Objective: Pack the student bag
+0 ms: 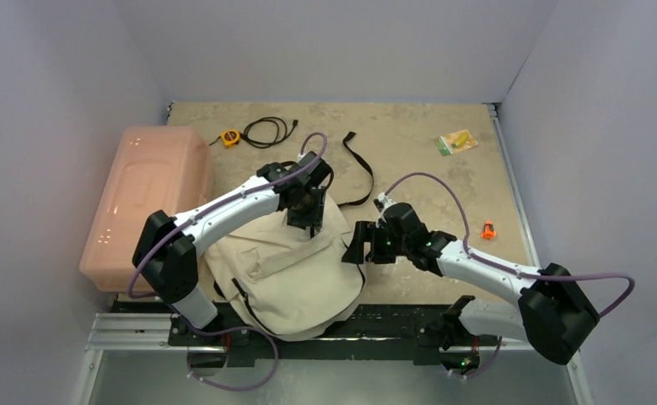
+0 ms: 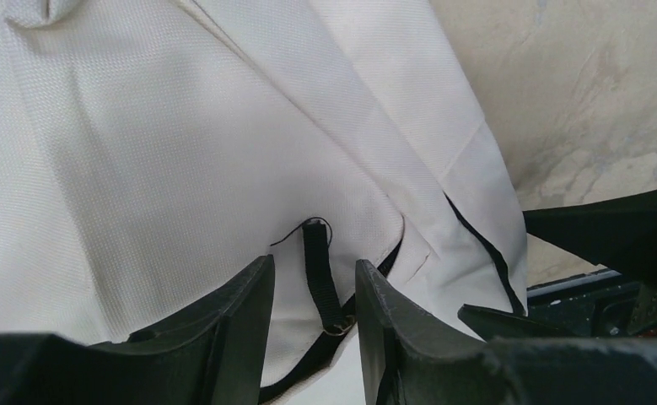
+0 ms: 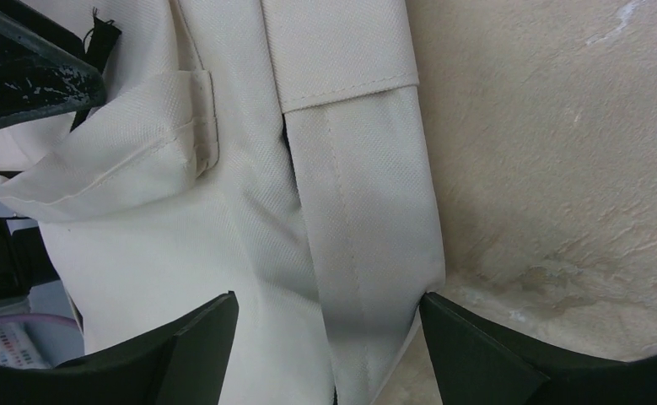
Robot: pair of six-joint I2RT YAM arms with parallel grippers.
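The cream canvas bag (image 1: 282, 287) lies flattened on the left-middle of the table. My left gripper (image 1: 306, 218) is over its upper part; in the left wrist view its part-open fingers (image 2: 238, 312) straddle a short black zipper pull (image 2: 320, 270), with no contact clear. My right gripper (image 1: 358, 240) is at the bag's right edge; in the right wrist view it stands open above a folded white strip (image 3: 358, 211) of the bag, nothing visibly held.
A pink box (image 1: 143, 194) stands at the left. A tape measure (image 1: 230, 137), coiled cable (image 1: 261, 139) and black strap (image 1: 363, 169) lie behind. A yellow-green packet (image 1: 456, 142) and orange item (image 1: 488, 229) lie right. The table's right half is mostly clear.
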